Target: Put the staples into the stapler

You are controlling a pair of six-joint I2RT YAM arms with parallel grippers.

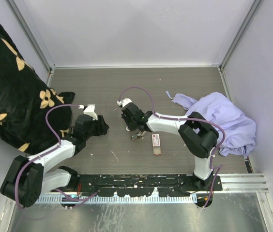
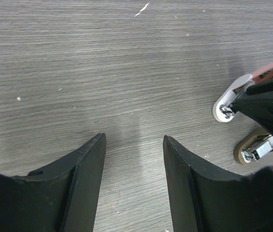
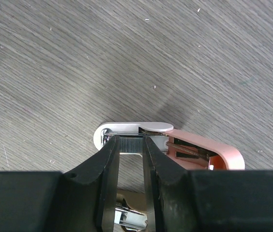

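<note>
The pink-and-white stapler (image 3: 219, 149) lies opened on the table, its metal channel exposed; in the top view it is mostly hidden under my right arm. My right gripper is shut on a short grey strip of staples (image 3: 130, 146), held right over the channel near the white end. Whether the strip rests inside the channel cannot be told. Left of the stapler, my left gripper is open above bare table, nothing between its fingers. In the left wrist view the stapler's white tip (image 2: 221, 110) shows beside the right gripper's dark finger (image 2: 267, 104).
A second, brown-and-metal stapler (image 2: 257, 149) lies close by the pink one. The staple box (image 1: 156, 141) stands right of it, under the right forearm. Lilac cloth (image 1: 216, 121) fills the right side, a dark patterned blanket (image 1: 20, 82) the left. The back of the table is clear.
</note>
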